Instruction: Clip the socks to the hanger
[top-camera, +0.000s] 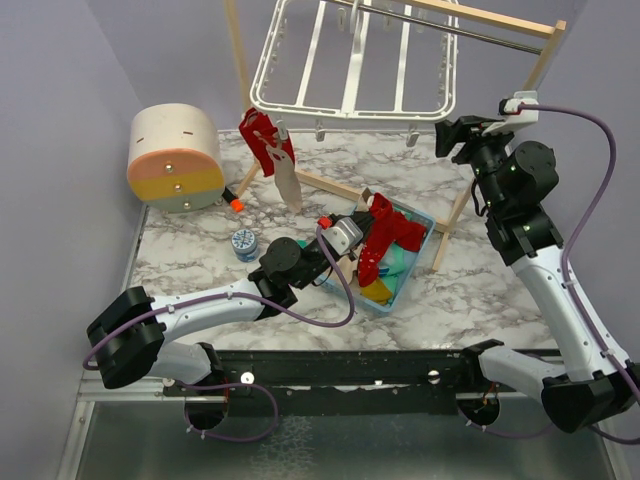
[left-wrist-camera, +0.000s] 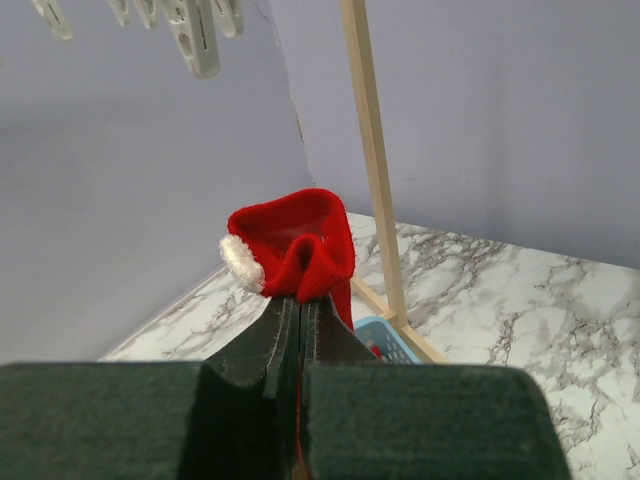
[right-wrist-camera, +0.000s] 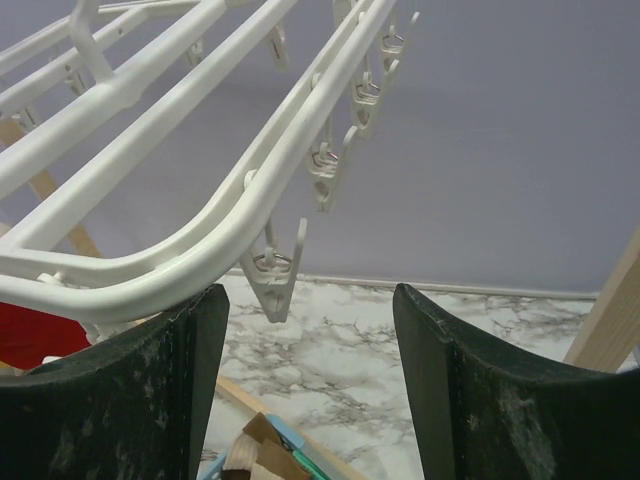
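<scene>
The white hanger (top-camera: 348, 113) hangs from a wooden frame, clips along its edges. A red sock with pale patches (top-camera: 268, 143) hangs at its front left corner. My left gripper is shut on the edge of another red sock (left-wrist-camera: 300, 235) with a white patch; from above, this sock (top-camera: 380, 238) hangs over the basket. My right gripper stands open near the hanger's front right corner. Between its spread fingers, nearer the left one, a white clip (right-wrist-camera: 272, 282) appears in the right wrist view; whether they touch cannot be told.
Beneath the hanger a light-blue basket (top-camera: 428, 222) holds other cloth items. A round drawer box (top-camera: 172, 140) and a blue-lidded jar (top-camera: 244, 243) stand on the left. Wooden frame legs (top-camera: 455, 210) rise beside the basket. Marble tabletop is clear at the right.
</scene>
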